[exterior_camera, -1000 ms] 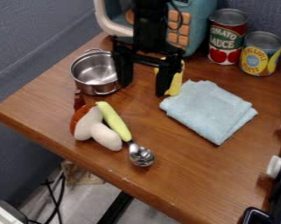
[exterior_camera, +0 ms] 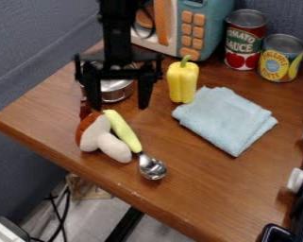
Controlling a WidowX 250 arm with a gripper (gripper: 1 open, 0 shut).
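The black gripper (exterior_camera: 117, 85) hangs over the steel pot (exterior_camera: 116, 93) on the left of the table, its fingers pointing down and apart, with nothing visible between them. The pot is largely hidden behind it. A yellow pepper (exterior_camera: 183, 82) stands to the right. Toward the front lie a mushroom-like toy (exterior_camera: 103, 141) and a metal spoon (exterior_camera: 151, 167) with a pale yellow elongated handle. A folded light-blue cloth (exterior_camera: 226, 119) lies right of these.
A tomato sauce can (exterior_camera: 244, 40) and a yellow can (exterior_camera: 281, 59) stand at the back right, beside a toy microwave (exterior_camera: 192, 24). A dark appliance (exterior_camera: 297, 198) borders the right edge.
The gripper has moved left, away from the yellow pepper to over the pot, uncovering the pepper and hiding more of the pot.
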